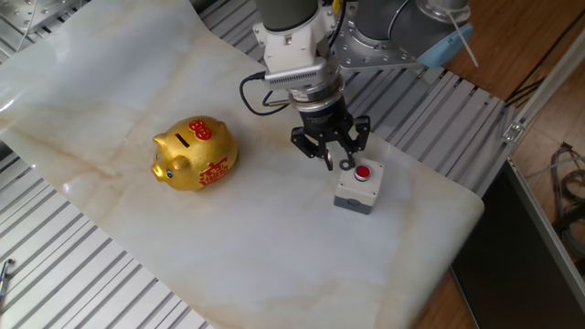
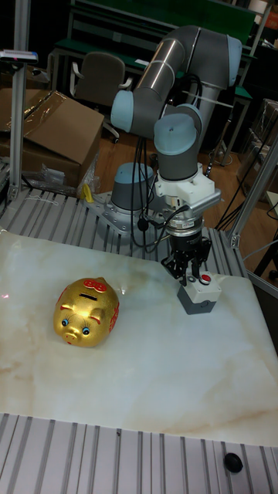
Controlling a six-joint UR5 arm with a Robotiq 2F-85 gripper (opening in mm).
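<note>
My gripper [image 1: 338,163] points down at the left rear side of a small white and grey box [image 1: 357,192] that has a red button [image 1: 363,172] on top. Its two black fingers stand apart, and no object shows clearly between them. One fingertip is beside the box's left side; the other overlaps its back left corner, close to a small dark ring [image 1: 345,165]. Whether it touches the box, I cannot tell. A gold piggy bank [image 1: 195,153] with red markings and a dark slot on its back stands upright to the left, well away from the gripper.
Pale marbled sheeting [image 1: 265,247] covers the table and is bare between bank and box. Ribbed metal [image 2: 49,444] shows along the front edge. A round black knob [image 2: 233,462] sits there at the right. Behind the arm's base stands a cardboard box [image 2: 49,136].
</note>
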